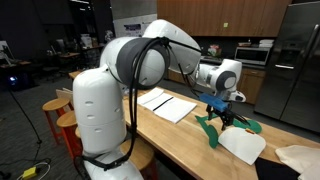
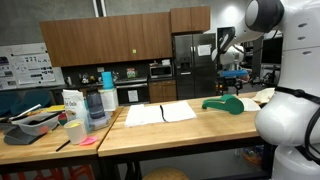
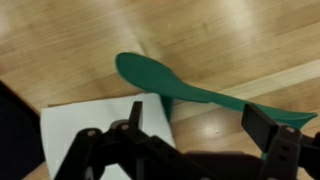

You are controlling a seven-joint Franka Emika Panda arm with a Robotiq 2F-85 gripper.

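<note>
My gripper is open, its two dark fingers wide apart with nothing gripped between them. Below it in the wrist view lies a green spoon-shaped piece [image 3: 150, 74], its rounded end at upper left and its narrow part running to the right. A white flat piece [image 3: 80, 122] lies at lower left, partly hidden by the gripper. From exterior view 1, the gripper [image 1: 222, 113] hangs above the table near the green pieces [image 1: 208, 130] and the white piece [image 1: 243, 146]. Whether it touches anything cannot be told.
White sheets [image 1: 165, 104] lie farther left on the wooden table [image 1: 165, 140]. Toward the right edge are a black cloth [image 1: 275, 170] and a pale cloth [image 1: 300, 157]. Orange stools [image 1: 68, 120] stand along the left side. The table's near middle is bare.
</note>
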